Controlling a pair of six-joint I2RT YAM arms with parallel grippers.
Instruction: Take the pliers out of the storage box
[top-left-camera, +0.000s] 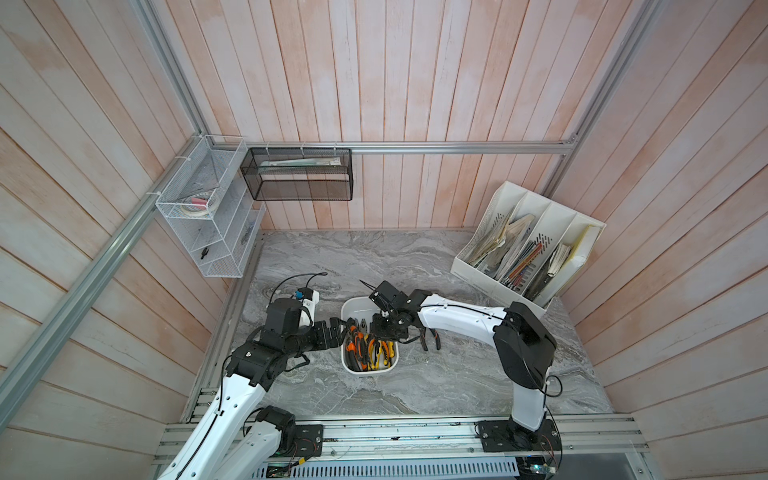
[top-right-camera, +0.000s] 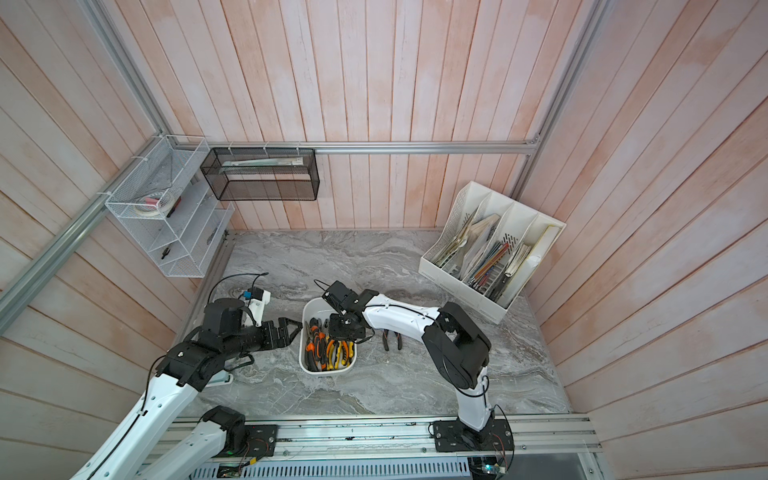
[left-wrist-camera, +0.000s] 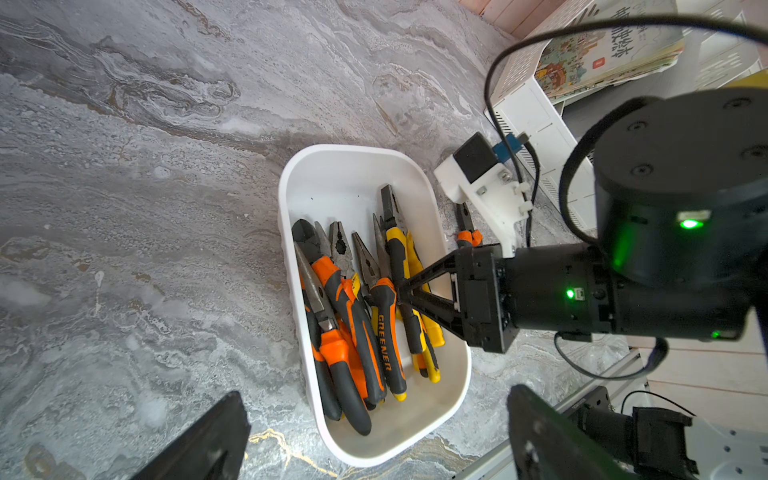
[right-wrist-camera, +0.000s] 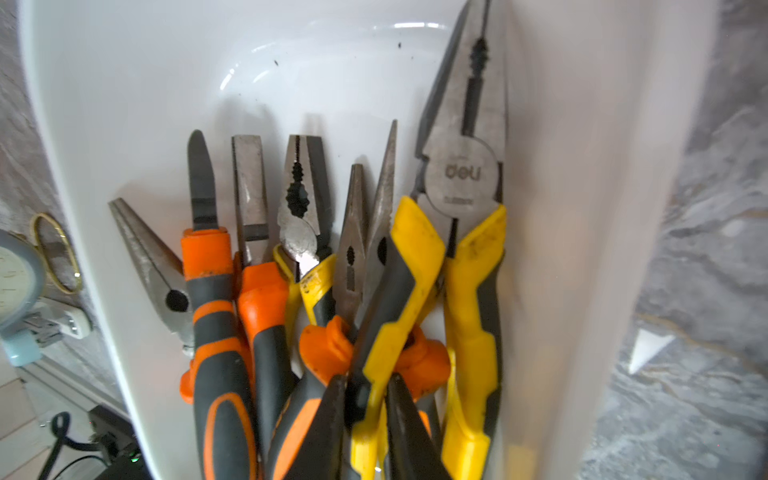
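Note:
A white storage box (left-wrist-camera: 296, 200) holds several pliers, some orange and black, others yellow and black. My right gripper reaches down into the box, its fingers part open and narrow. In the right wrist view its fingertips stand on either side of one handle of the yellow-and-black pliers (right-wrist-camera: 464, 180) marked "deli"; whether they touch it is unclear. In the left wrist view, those fingers lie over handles on the box's right side. My left gripper (top-left-camera: 340, 332) hangs by the box's left edge, its fingers (left-wrist-camera: 212, 440) wide apart and empty.
Another pair of pliers (left-wrist-camera: 468, 232) lies on the table right of the box, partly hidden by the right arm. A white file holder (top-left-camera: 528, 248) stands at the back right. Bare marble table (top-left-camera: 360, 248) stretches behind the box.

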